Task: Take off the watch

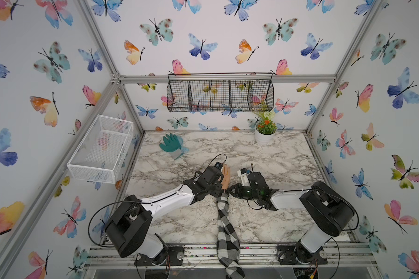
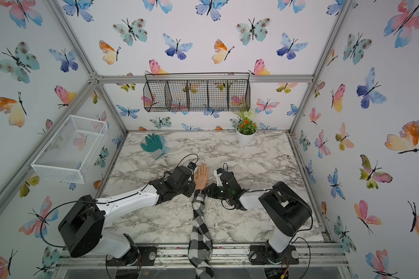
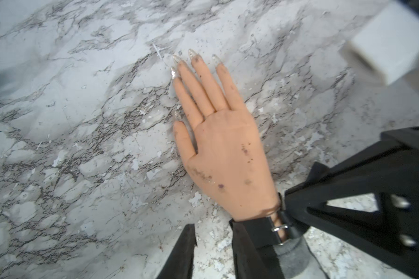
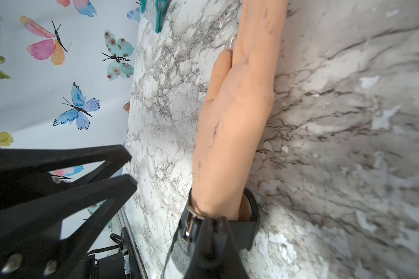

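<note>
A mannequin hand (image 3: 230, 158) lies flat on the table in a checked sleeve (image 1: 228, 232). Around its wrist runs a black-strapped watch (image 3: 253, 232) with a metal buckle (image 3: 280, 228). In the left wrist view my left gripper stands partly open, left of the strap, with nothing between its fingers. The right wrist view shows it (image 4: 131, 168) raised and apart from the hand. My right gripper is shut at the strap beside the buckle; whether the strap is pinched between its tips is hard to tell. The watch's face is hidden.
A teal glove (image 1: 172, 143) lies at the back left, and a potted plant (image 1: 265, 134) stands at the back right. A white mesh basket (image 1: 93, 174) hangs on the left wall, a black wire rack (image 1: 220, 95) at the back. Table space on both sides is clear.
</note>
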